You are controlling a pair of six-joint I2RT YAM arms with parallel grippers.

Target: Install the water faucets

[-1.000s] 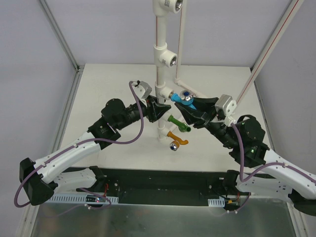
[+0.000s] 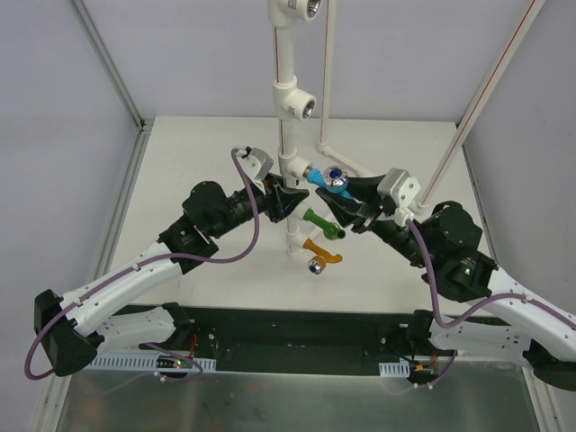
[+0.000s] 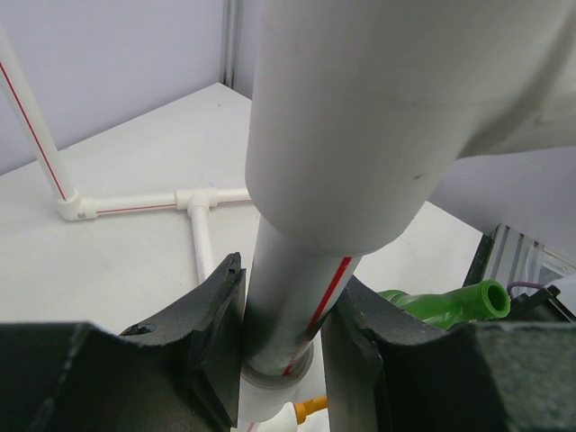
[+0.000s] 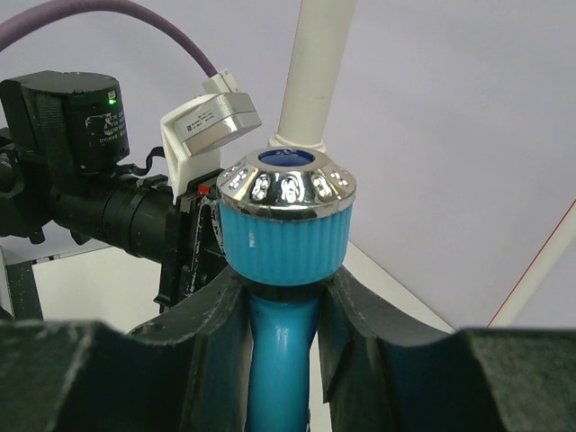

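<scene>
My right gripper is shut on the blue faucet, whose chrome cap with a dark blue centre faces up. In the top view, its narrow end meets a side outlet of the standing white pipe; how deep it sits cannot be told. On the left, the fingers of my left gripper stand either side of the white pipe, close against it. Whether they press on it is unclear. Below the blue one, a green faucet and an orange faucet stick out from lower outlets.
Two empty outlets, an upper one and a topmost one, lie higher on the pipe. A chrome-ended part shows below the orange faucet. Thin white pipework stands behind. The board's left side is bare.
The standing pipe's upper part has shifted slightly left. My right gripper, with the blue faucet, has also edged left. The left arm looks nearly still.
</scene>
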